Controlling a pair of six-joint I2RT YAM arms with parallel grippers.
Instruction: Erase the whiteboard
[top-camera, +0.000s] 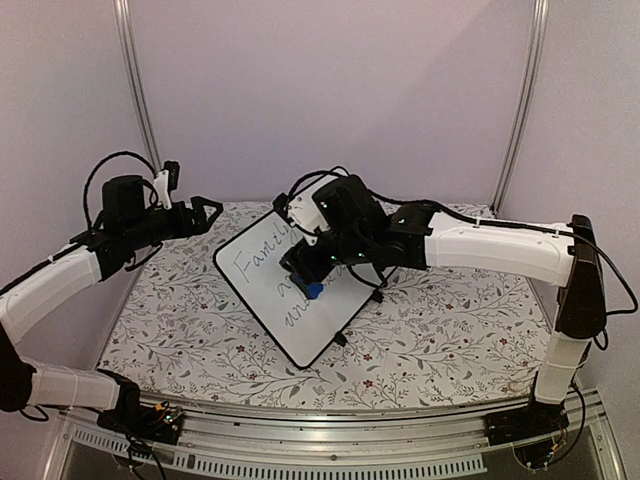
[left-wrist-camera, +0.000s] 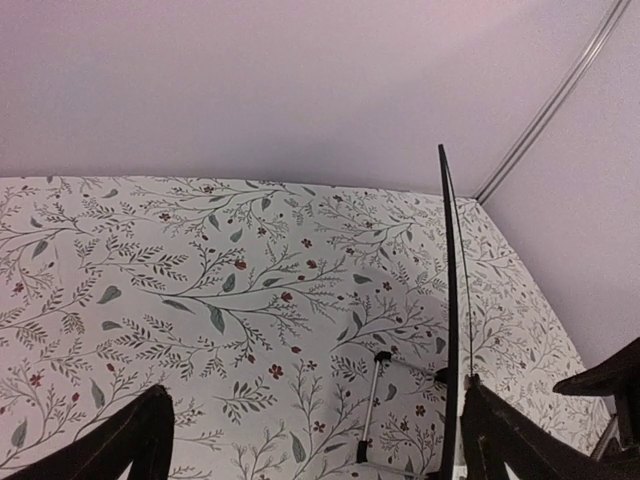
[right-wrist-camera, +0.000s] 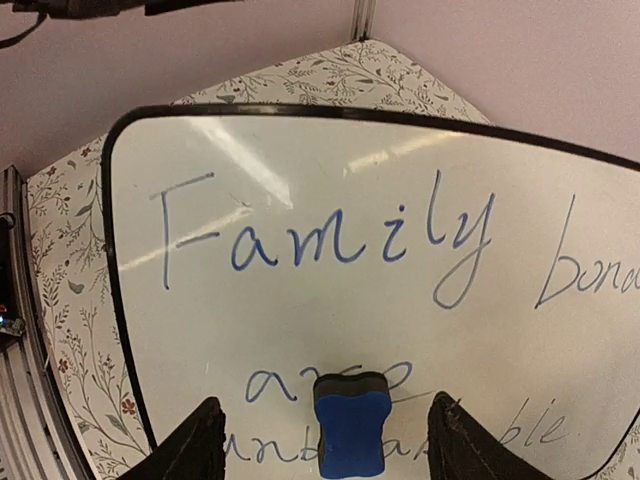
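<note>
A tilted whiteboard (top-camera: 265, 295) with blue handwriting, "Family bond... are unbreakable", stands mid-table. On it, over the words "are" and "unbreakable", rests a blue eraser (right-wrist-camera: 352, 430) with a dark top layer, partly hidden by the right gripper in the top view (top-camera: 314, 290). My right gripper is open around the eraser's place, just short of it, fingers on either side in the right wrist view. My left gripper (top-camera: 207, 215) stands open in the air left of the board, nothing between its fingers.
Patterned table surface (top-camera: 450, 340) is clear around the board, with pale walls behind and at both sides. A metal rail (top-camera: 330, 430) runs along the front edge.
</note>
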